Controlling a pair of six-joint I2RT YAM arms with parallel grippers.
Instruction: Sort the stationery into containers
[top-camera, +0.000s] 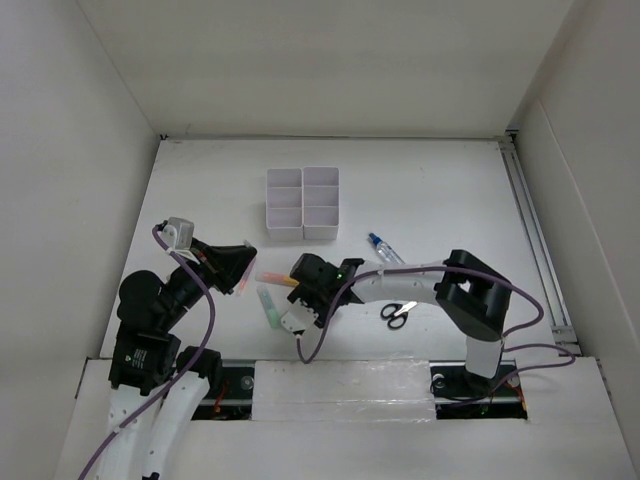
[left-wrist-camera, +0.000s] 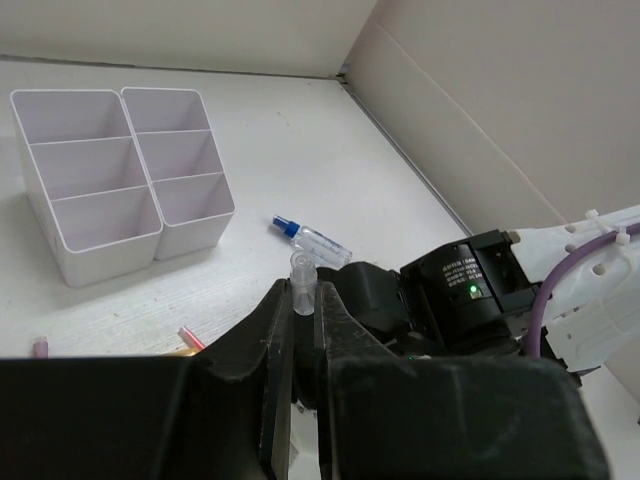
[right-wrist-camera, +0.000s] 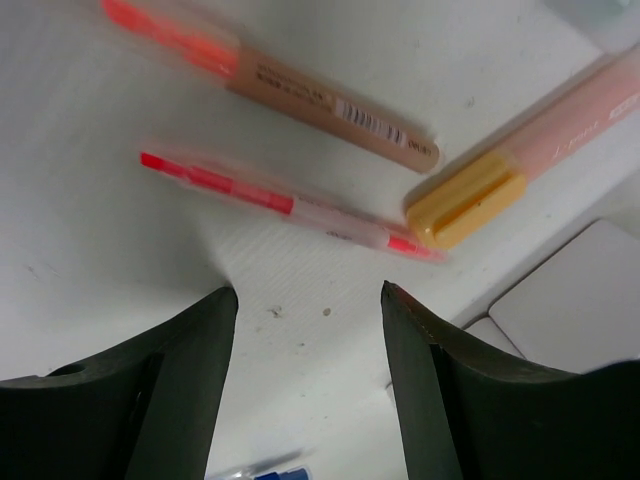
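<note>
My left gripper is shut on a clear tube (left-wrist-camera: 304, 270), raised over the left of the table. My right gripper is open and low, fingertips just short of a red-and-clear pen (right-wrist-camera: 335, 220) on the table. Beyond that lie a brown marker (right-wrist-camera: 330, 115) and a pink marker with yellow cap (right-wrist-camera: 550, 145). In the top view a green item (top-camera: 268, 307) and a pink pen (top-camera: 243, 283) lie left of the right gripper; scissors (top-camera: 394, 316) lie to its right.
The white six-compartment container (top-camera: 285, 205) stands at the back centre, its compartments looking empty. A blue-capped bottle (top-camera: 385, 248) lies right of it, behind the right arm. The back right of the table is otherwise clear.
</note>
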